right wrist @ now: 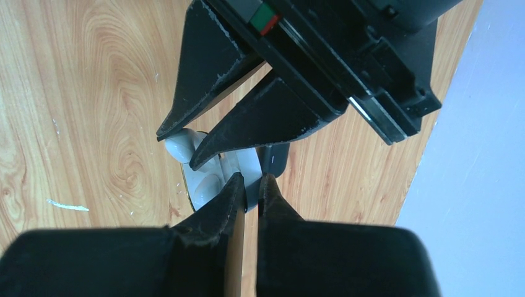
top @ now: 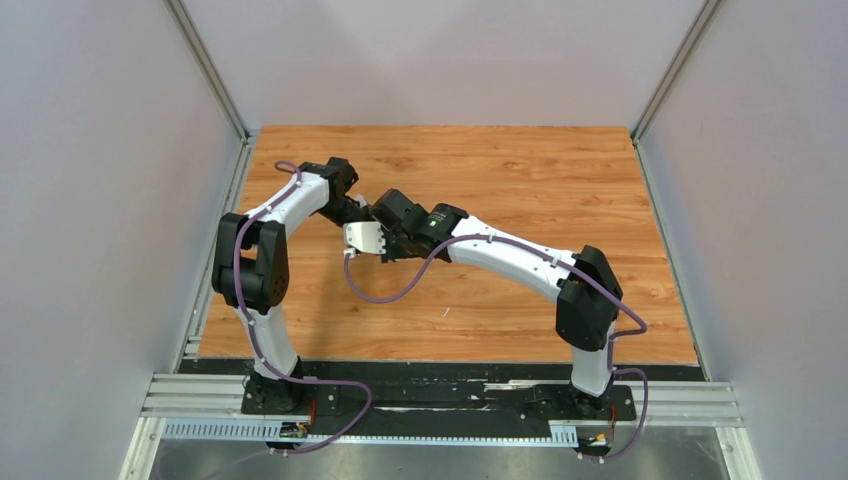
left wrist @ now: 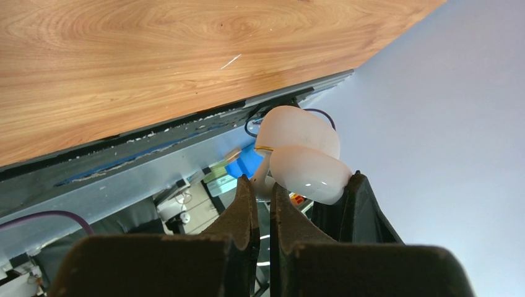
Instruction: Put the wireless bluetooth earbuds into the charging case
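The white charging case (right wrist: 252, 176) stands open, and my right gripper is shut on it. A rounded white earbud (right wrist: 180, 145) shows at one end of the case, with the left fingertips on both sides of it. A second white dome (right wrist: 207, 188) bulges from the case, perhaps the other earbud. My left gripper is nearly closed, with a pale stem between its tips. Just beyond it are the case's glossy white rounded parts (left wrist: 309, 173). How deep the earbud sits is hidden. In the top view the arms hide most of this.
Bare wooden table (top: 520, 170) lies around both arms, clear to the right and the back. A small white mark (top: 446, 312) is on the wood. A purple cable (top: 390, 298) loops beside the right wrist. White walls border the table.
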